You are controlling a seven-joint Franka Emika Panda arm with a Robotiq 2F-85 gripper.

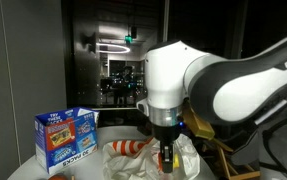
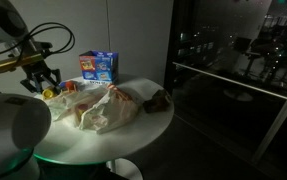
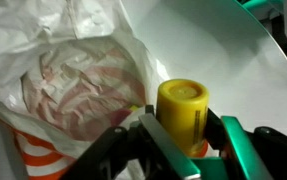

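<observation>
A small yellow object (image 3: 183, 108), round at its top end, is between the fingers of my gripper, which is shut on it. Below the yellow, a bit of orange shows in the wrist view. The white plastic bag (image 3: 78, 90) with orange stripes lies to the left there, its crumpled mouth partly open. From exterior view 1, my gripper (image 1: 166, 150) points down in front of the bag (image 1: 128, 163). In exterior view 2 the yellow object (image 2: 50, 93) shows under the gripper, left of the bag (image 2: 111, 110); contact between them is unclear.
A blue and red snack box (image 1: 67, 138) stands on the white round table (image 1: 88, 168), left of the bag. In exterior view 2, a dark object (image 2: 158, 101) lies near the table's right edge. Bare table (image 2: 138, 135) shows in front of the bag.
</observation>
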